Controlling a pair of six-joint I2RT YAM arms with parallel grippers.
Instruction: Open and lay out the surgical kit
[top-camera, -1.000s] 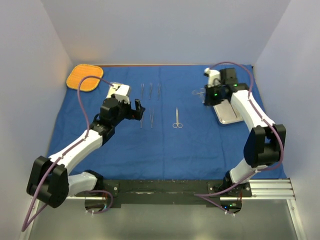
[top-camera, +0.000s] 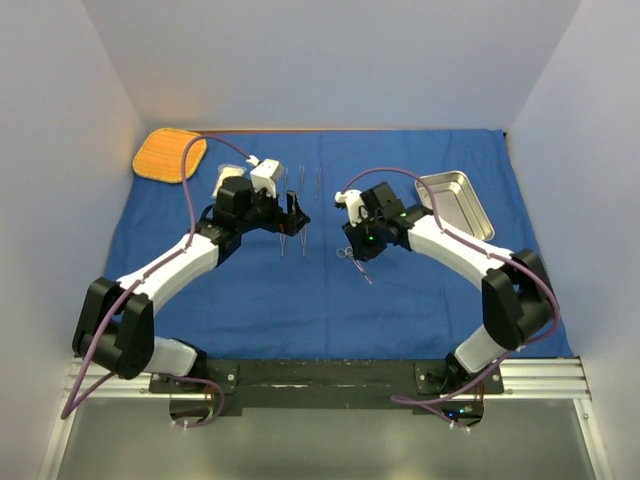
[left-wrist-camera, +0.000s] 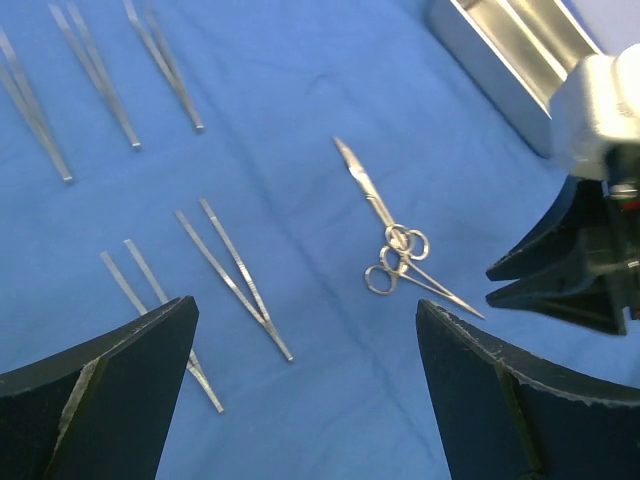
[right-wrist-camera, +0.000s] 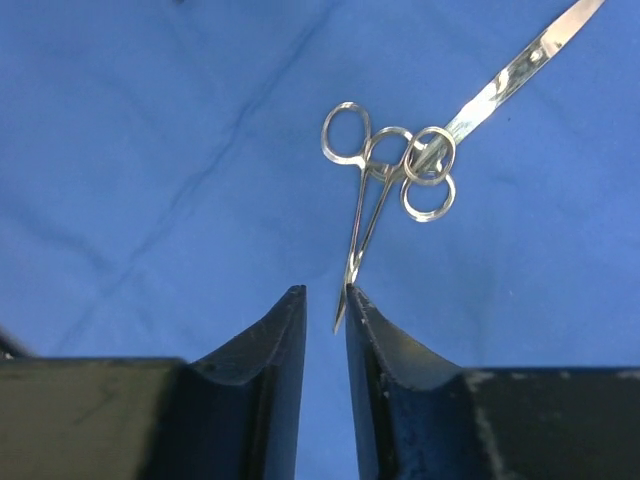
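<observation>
The hemostat forceps (right-wrist-camera: 357, 225) lies on the blue cloth, its finger rings overlapping the ring handles of the surgical scissors (right-wrist-camera: 500, 88). Both tools also show in the left wrist view, the forceps' tip pointing toward my right gripper. My right gripper is slightly open above the forceps' tip, not holding it; from above, its arm covers the scissors' blade. Over the tweezers, my left gripper stands wide open with nothing between its fingers. Several pairs of tweezers (left-wrist-camera: 235, 268) are laid out in two rows on the cloth.
A metal tray (top-camera: 455, 205) stands at the back right, and an orange mat (top-camera: 170, 156) at the back left. Near the left gripper is a pale container (top-camera: 228, 175), partly covered by the arm. The front cloth (top-camera: 280, 320) is clear.
The forceps, earlier in my right gripper near the tray, now lies across the scissors' handles. My right gripper has moved left over them and parted. Its fingers let go of the forceps, and it dropped on top of the scissors. The left gripper has moved right.
</observation>
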